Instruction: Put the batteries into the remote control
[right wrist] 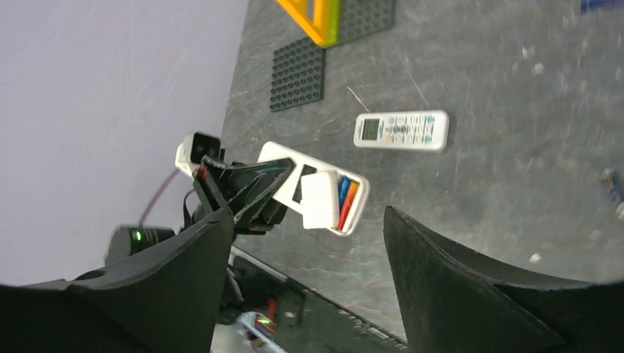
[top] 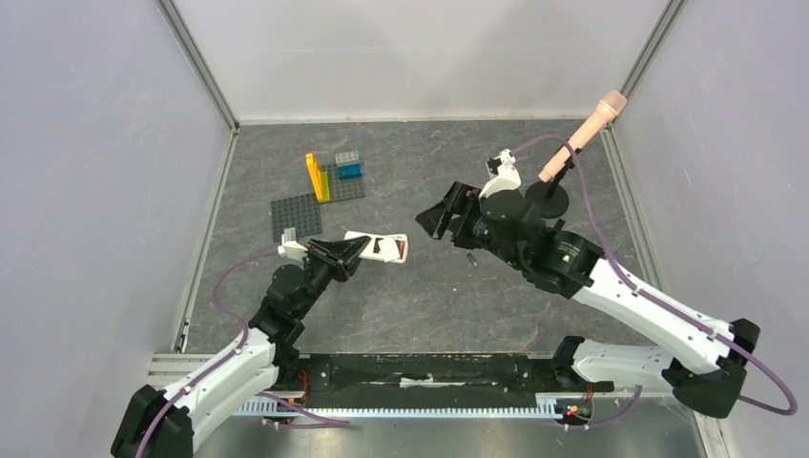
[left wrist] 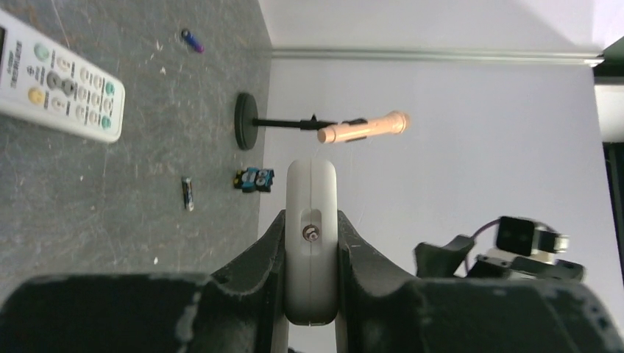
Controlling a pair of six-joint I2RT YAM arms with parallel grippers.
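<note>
My left gripper [top: 363,246] is shut on a white remote control, back side up, seen in the right wrist view with blue, orange and red cells inside [right wrist: 346,202] and a white piece over it. Side-on, it fills the middle of the left wrist view [left wrist: 311,272]. A white remote control [right wrist: 401,131] lies button side up on the floor beyond it. My right gripper [top: 441,212] is raised to the right, open, nothing seen between its fingers. A loose battery [left wrist: 188,193] lies on the floor.
Dark grey baseplates [top: 296,218] with yellow and blue bricks stand at the back left. A microphone on a stand [top: 591,124] is at the back right. Small blue items lie on the floor at right. The front middle floor is clear.
</note>
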